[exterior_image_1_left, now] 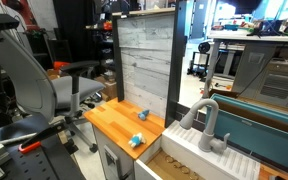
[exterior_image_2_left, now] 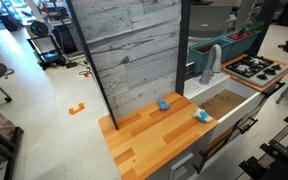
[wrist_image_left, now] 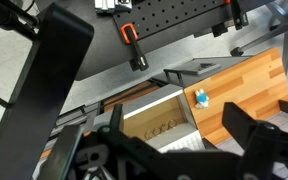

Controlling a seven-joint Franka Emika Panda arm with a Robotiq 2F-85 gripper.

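Note:
Two small blue-and-white objects lie apart on a wooden countertop (exterior_image_2_left: 144,140). The one nearer the drawer (exterior_image_1_left: 136,140) appears in all three views, and the other blue object (exterior_image_1_left: 143,113) rests farther back, towards the grey plank wall. Beside the counter, a drawer (wrist_image_left: 134,104) is pulled out, with a light brown bottom and some small shapes in it that are hard to make out. My gripper shows at the bottom of the wrist view as two dark fingers standing wide apart. Nothing is visible between them except the drawer and counter beyond.
A grey faucet (exterior_image_1_left: 212,125) rises behind the drawer beside a teal sink basin (exterior_image_1_left: 254,132). A stovetop (exterior_image_2_left: 252,68) stands farther along. The plank wall (exterior_image_1_left: 147,75) borders the counter's back. Much of the wooden surface is clear.

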